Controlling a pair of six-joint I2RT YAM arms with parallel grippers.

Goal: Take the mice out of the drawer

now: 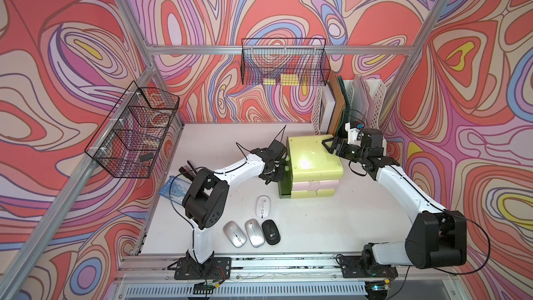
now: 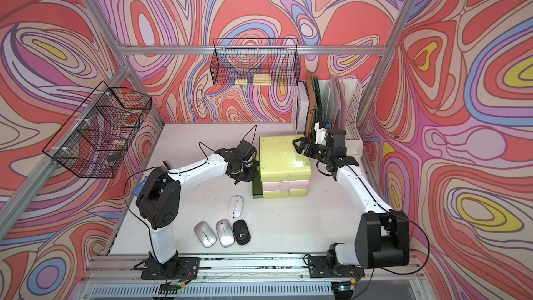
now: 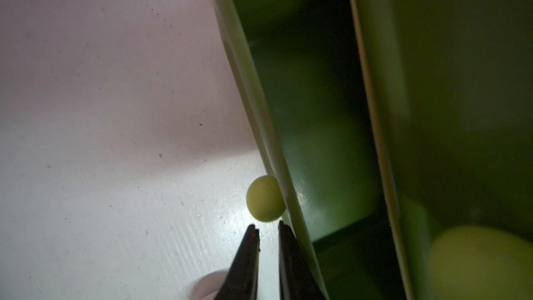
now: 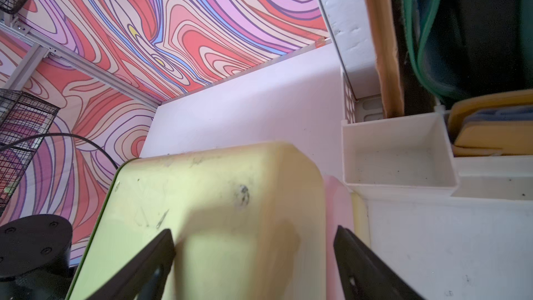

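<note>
The yellow-and-pink drawer cabinet has its lowest green drawer partly out on the left side; the visible part looks empty. My left gripper points down at that drawer's outer edge by a round yellow knob, its fingers part open with nothing seen between them. My right gripper stands open over the cabinet's top at the right. Four mice lie outside on the table: a white one, two silver ones and a black one.
A white file organizer with folders stands at the back right. Wire baskets hang on the frame. The table is clear right of the mice and at the back left.
</note>
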